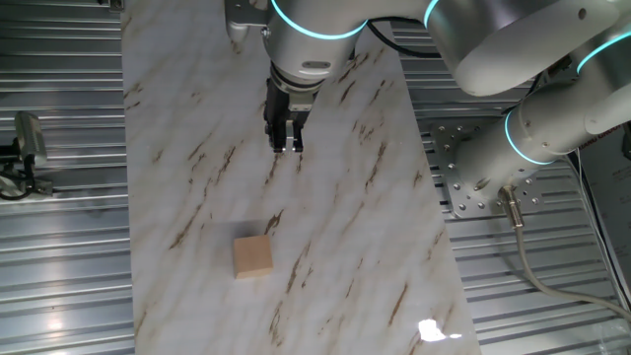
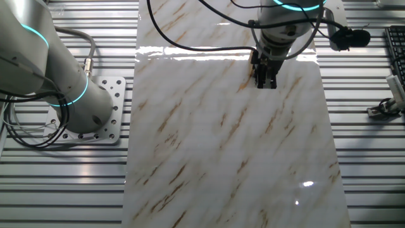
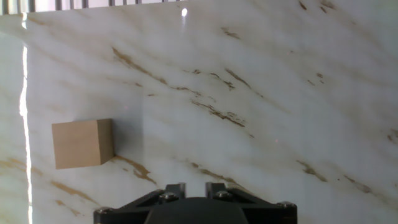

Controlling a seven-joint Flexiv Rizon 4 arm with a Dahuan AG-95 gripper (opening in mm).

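Observation:
A plain wooden block [image 1: 253,256] rests on the marble-patterned board, in the lower middle of exterior view 1. My black gripper [image 1: 288,149] hangs over the board, well apart from the block, with a small gap between its fingertips and nothing in it. In the wrist view the block [image 3: 77,145] lies to the left, ahead of the spread fingers [image 3: 181,190]. Exterior view 2 shows the gripper [image 2: 266,85] near the top, and I cannot find the block there.
The board [image 1: 345,296] is otherwise bare, with wide free room around the block. Ribbed metal surface [image 1: 64,266] flanks it. My arm's base [image 1: 493,163] stands to the right in exterior view 1. Dark cables [image 2: 196,48] loop beside the arm.

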